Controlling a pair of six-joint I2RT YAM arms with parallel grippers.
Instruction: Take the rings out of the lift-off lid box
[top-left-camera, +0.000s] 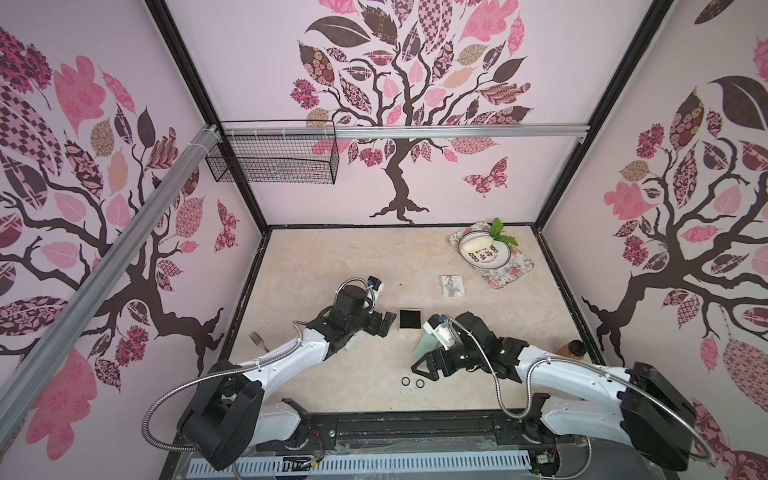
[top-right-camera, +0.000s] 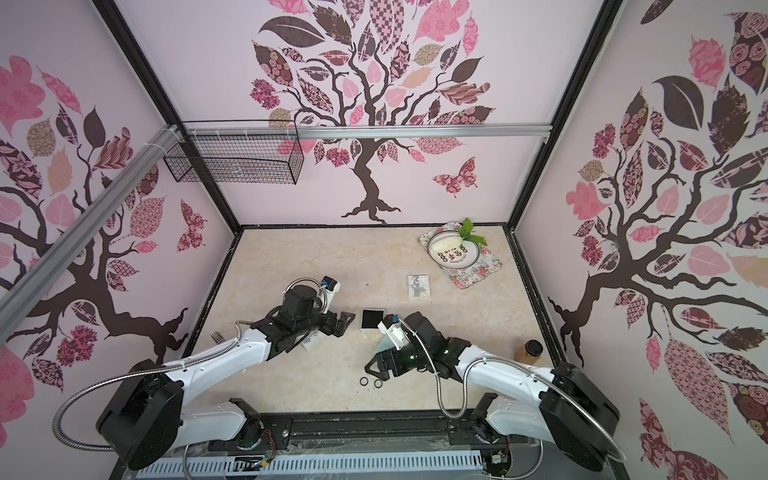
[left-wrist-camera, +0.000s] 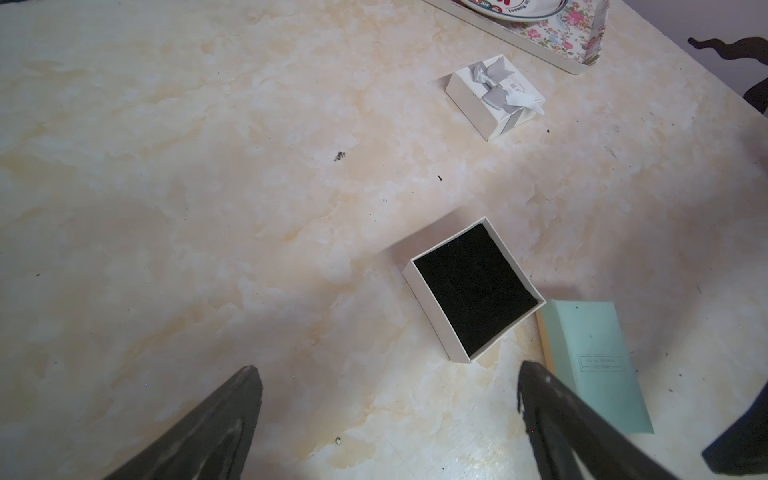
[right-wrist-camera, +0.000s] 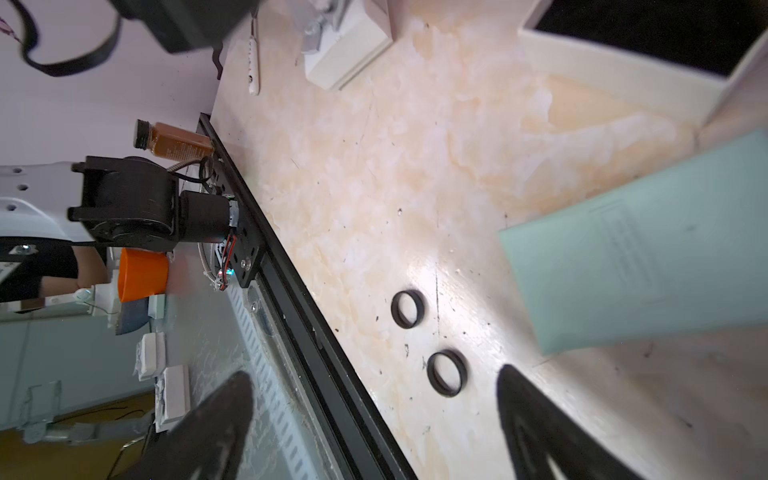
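Two black rings lie flat on the table near its front edge: one ring and, just beside it, a second ring. Above them my right gripper stands wide open and empty. In the left wrist view the lidless box shows bare black foam inside, with no ring visible on it. The lid with a silver bow rests apart, farther back. My left gripper hangs open with nothing between its fingers, left of the box.
A mint-green box lies between the open box and the rings. Toward the back right, a plate sits on a floral tray. A brown bottle stands at the right edge. The back left table is clear.
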